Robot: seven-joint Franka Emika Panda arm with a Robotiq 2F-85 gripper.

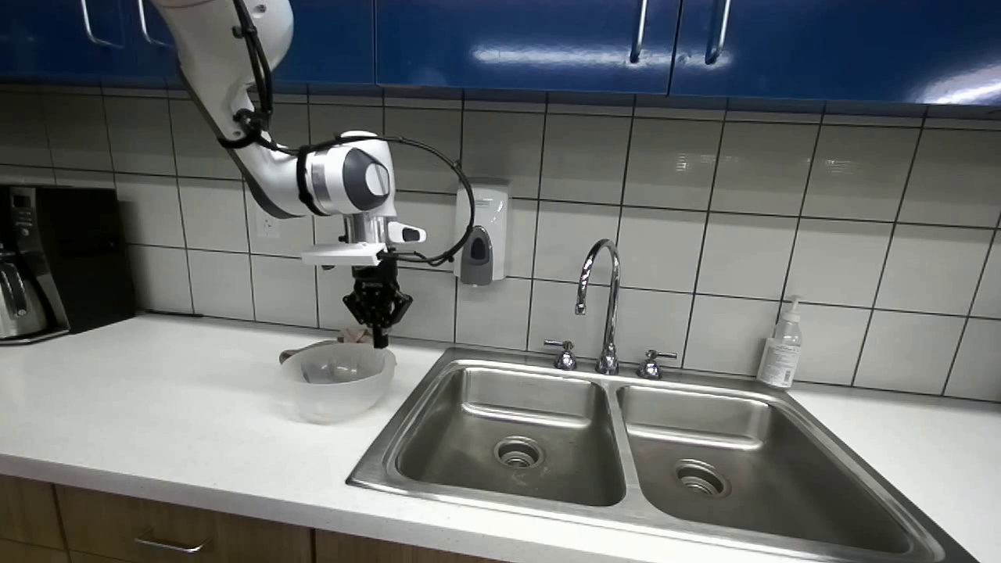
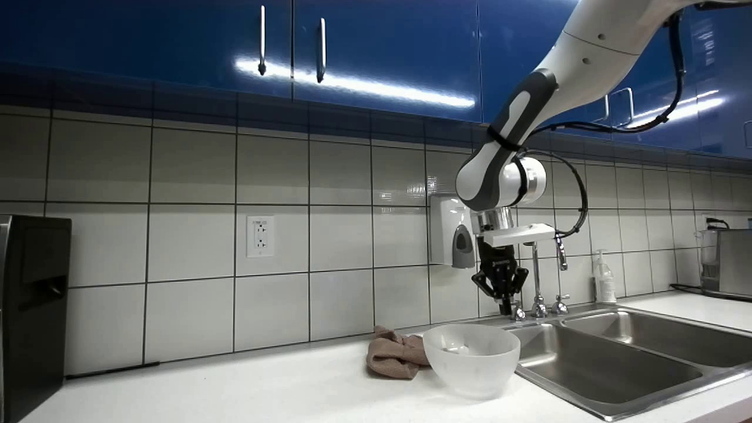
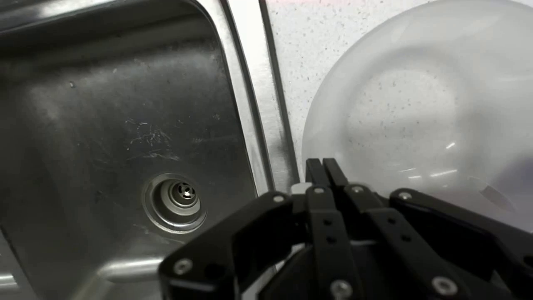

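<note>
A frosted, translucent bowl (image 1: 335, 399) stands upright on the white counter, just left of the sink in exterior view 1. In exterior view 2 the same bowl (image 2: 470, 370) sits in front of a brown cloth. My gripper (image 1: 380, 339) points down above the bowl's sink-side rim. Its fingertips (image 3: 314, 167) meet in the wrist view with nothing held between them. There the bowl (image 3: 399, 95) fills the right side, apart from the closed fingers. Exterior view 2 also has the gripper (image 2: 505, 307) higher than the bowl's rim.
A brown cloth (image 2: 396, 355) lies bunched behind the bowl. The double steel sink (image 1: 619, 413) has empty basins and a tall faucet (image 1: 611, 305). A soap bottle (image 1: 780, 349) stands behind its right end. Left of the bowl and the cloth, the counter (image 1: 169, 394) is clear up to the coffee maker.
</note>
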